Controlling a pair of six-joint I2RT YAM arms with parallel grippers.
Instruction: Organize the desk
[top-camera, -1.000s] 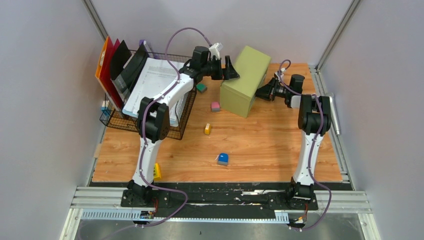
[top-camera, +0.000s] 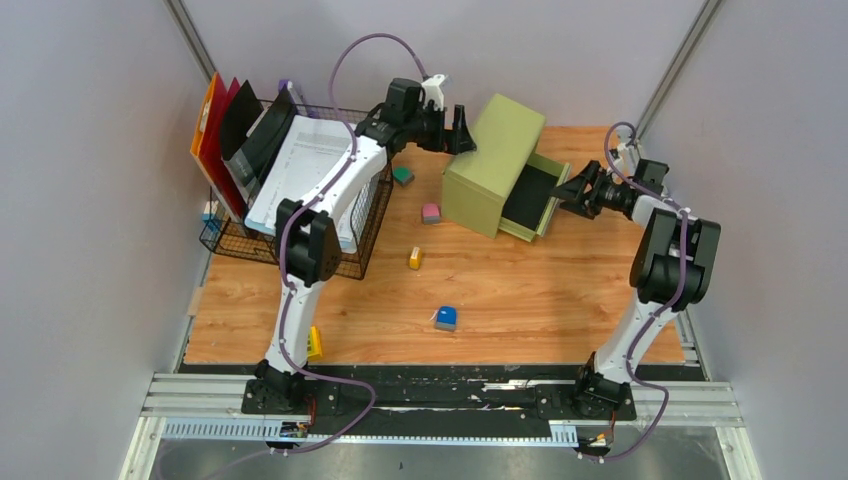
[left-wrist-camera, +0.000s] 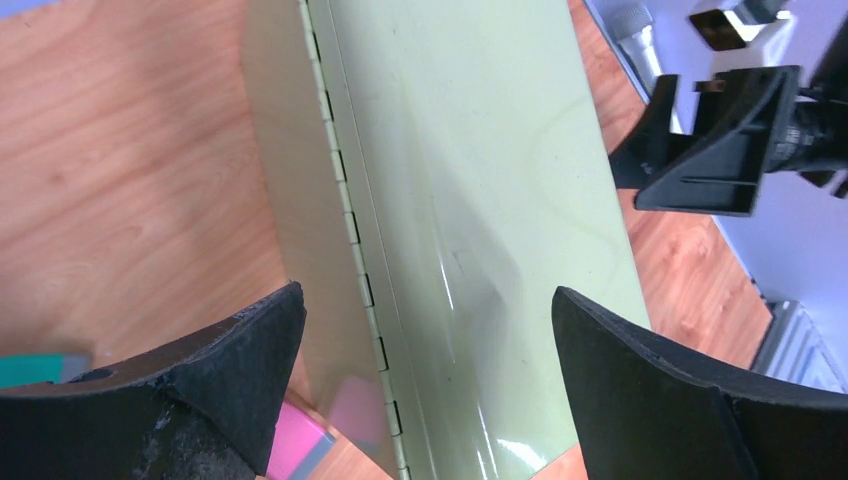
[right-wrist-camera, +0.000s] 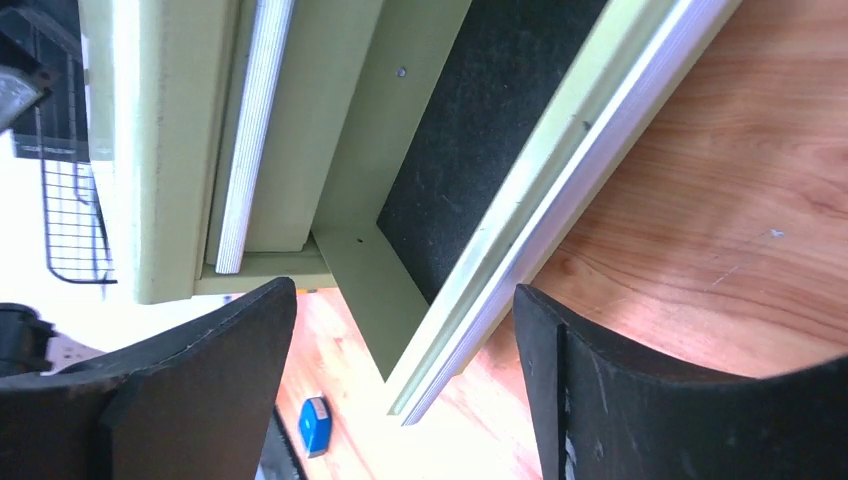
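Note:
The olive-green box stands at the back middle of the desk, its drawer pulled out toward the right, showing a dark, empty floor. My left gripper is open over the box's top, which fills the left wrist view. My right gripper is at the drawer's front, fingers apart; in the right wrist view the drawer's front rail runs between and beyond them. Small blocks lie loose: green, pink, yellow and blue.
A wire basket at left holds papers and folders. A yellow item lies near the front edge, partly hidden by the left arm. The front middle and right of the desk are mostly clear.
The drawer has come out to the right, with my right gripper moving right alongside it and now spread. The left gripper has shifted only slightly.

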